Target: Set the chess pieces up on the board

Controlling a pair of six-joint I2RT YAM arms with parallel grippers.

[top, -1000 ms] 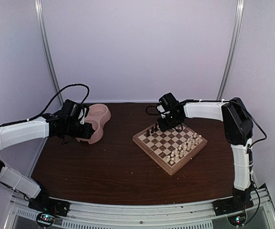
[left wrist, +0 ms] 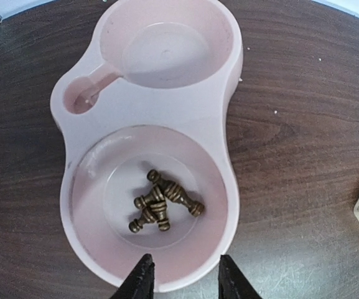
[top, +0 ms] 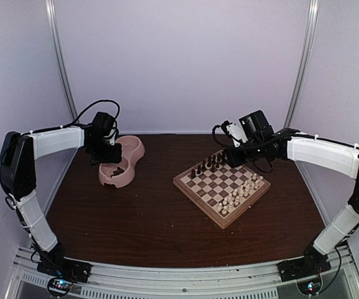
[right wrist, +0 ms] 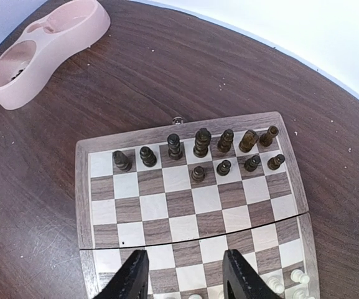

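Note:
Several dark pawns (left wrist: pixel 158 202) lie heaped in the near bowl of the pink dish (left wrist: pixel 232 212). Over that bowl's near rim hangs my left gripper, its fingers apart and empty. On the chessboard (right wrist: pixel 83 205), the dark back row holds several pieces, among them a tall one (right wrist: pixel 202 142). Four squares' worth of dark pawns stand in front on the right side; the left squares of that row are bare. My right gripper is open above the board, nothing between its fingers.
White pieces (top: pixel 238 192) fill the board's near right side. The dish's far bowl (left wrist: pixel 167 53) looks empty. Bare dark table (top: pixel 135 218) lies between dish and board and in front of them.
My right arm has moved right and back from the dark pieces, uncovering more of them. My left arm has shifted over the dish in the last second.

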